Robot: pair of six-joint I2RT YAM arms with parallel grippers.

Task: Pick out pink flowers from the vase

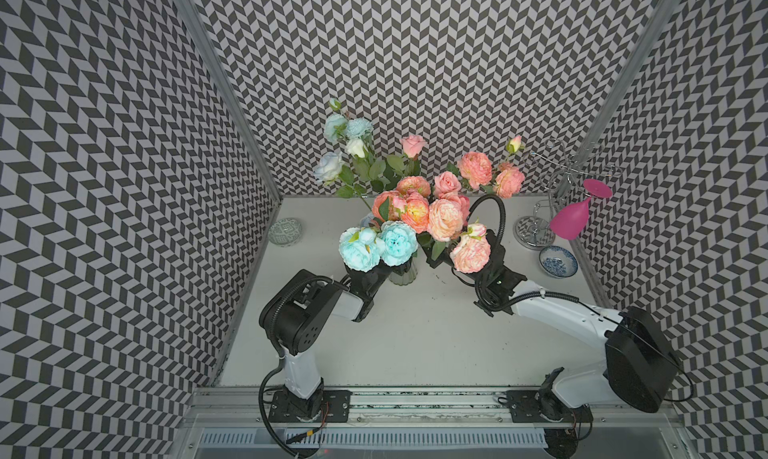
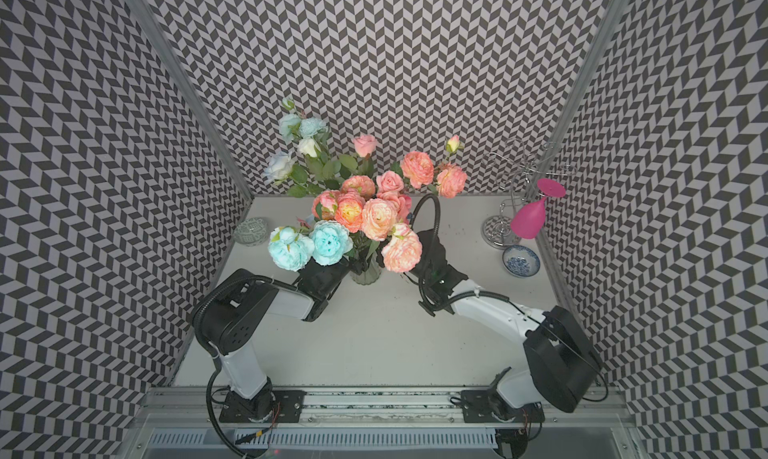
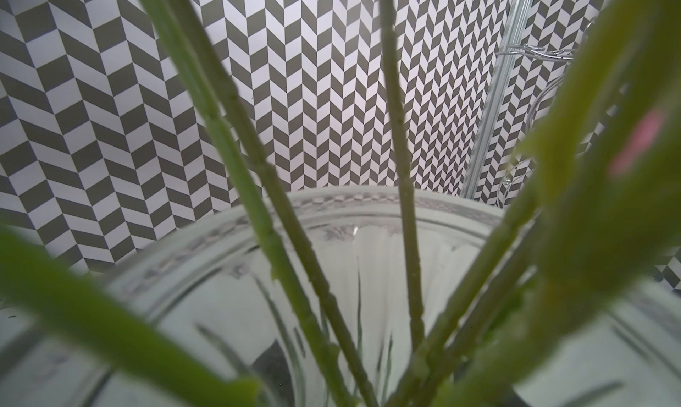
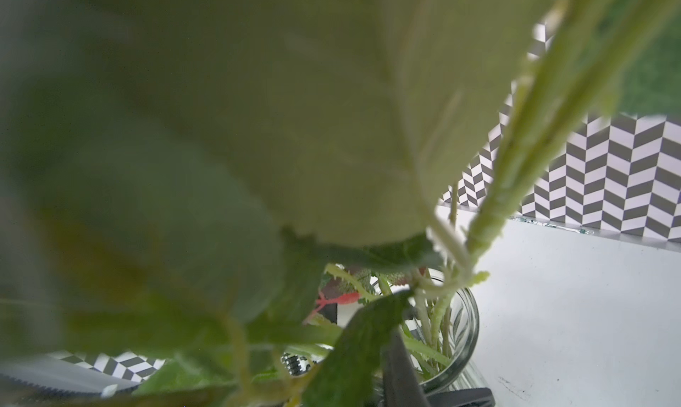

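A clear glass vase stands mid-table, mostly hidden under flowers. Pink and peach blooms fan out over its middle and right, and light-blue blooms lean over its left front. My left gripper is shut on the vase; the left wrist view looks over the glass rim and green stems at close range. My right gripper is among the stems at the vase's right, below the pink flowers, shut. Large leaves cover most of the right wrist view, so any stem between its fingers is hidden.
At the right stand a wire rack, a magenta vase-shaped item and a blue patterned dish. A pale green dish lies at the left. The table's front is clear.
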